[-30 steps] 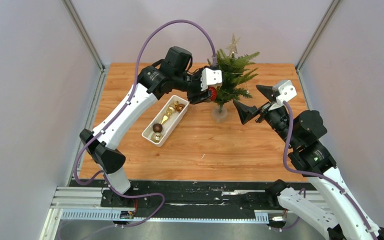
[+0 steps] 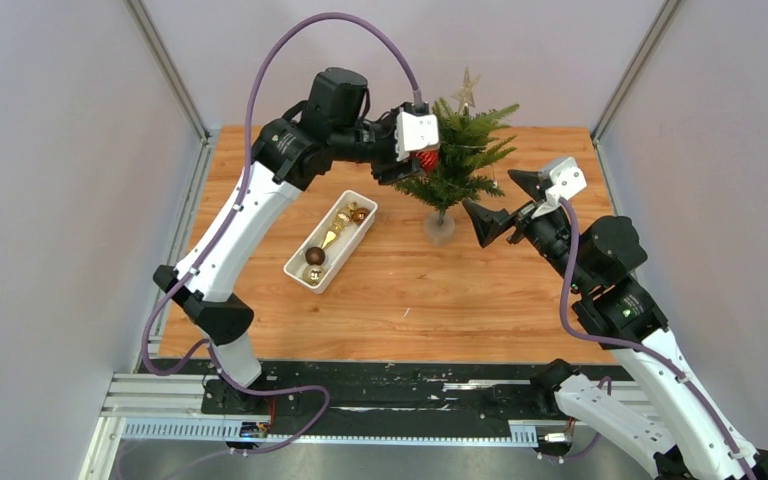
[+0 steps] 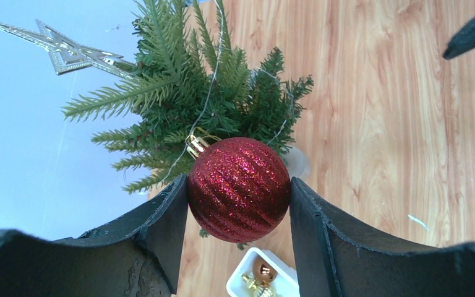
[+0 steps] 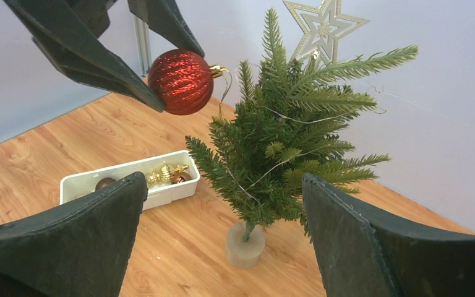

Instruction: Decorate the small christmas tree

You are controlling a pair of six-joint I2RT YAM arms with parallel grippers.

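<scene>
A red glittery bauble [image 3: 239, 189] with a gold cap is pinched between both fingers of my left gripper. In the right wrist view the bauble [image 4: 181, 81] hangs in the air left of the tree's upper branches, its gold cap and thin loop pointing toward the tree. The small green tree [image 4: 284, 136] stands in a pale round base [image 4: 245, 245], with a thin light wire around it and a silver-gold star [image 4: 325, 28] on top. My right gripper [image 2: 496, 210] is open and empty, to the right of the tree; its fingers [image 4: 93, 229] frame the lower tree.
A white box [image 2: 300, 277] left of the tree holds several gold and brown ornaments. In front of the tree the wooden table [image 2: 430, 310] is clear apart from a tiny scrap. Walls rise behind and at the sides.
My left gripper has moved back and slightly left in the top view, carrying the red bauble. The right arm has shifted only slightly; tree and box stay put.
</scene>
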